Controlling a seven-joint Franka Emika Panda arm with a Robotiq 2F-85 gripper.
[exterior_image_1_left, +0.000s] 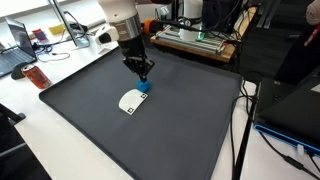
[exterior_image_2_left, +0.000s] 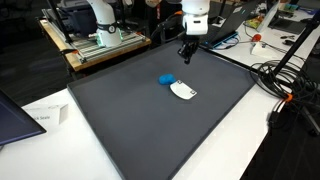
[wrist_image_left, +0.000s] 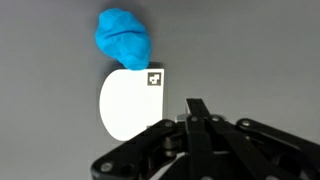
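Observation:
A white, rounded piece like a card (wrist_image_left: 130, 105), with a small black-and-white marker in one corner, lies flat on the dark table. A crumpled blue thing, perhaps cloth (wrist_image_left: 124, 38), sits right by its marked end. In exterior view 2 the blue thing (exterior_image_2_left: 166, 79) lies just left of the white piece (exterior_image_2_left: 182, 90). Above the table, my gripper (exterior_image_2_left: 186, 60) is clear of the white piece. The wrist view has the black gripper at lower right, shut with nothing visible between its fingers and overlapping the white piece's lower edge in that view.
The dark table (exterior_image_1_left: 150, 140) is mostly bare in front of the two things. An orange-red can (exterior_image_1_left: 36, 76) stands at the far left corner in exterior view 1. Cables (exterior_image_2_left: 270, 80) run beside the table's right edge in exterior view 2.

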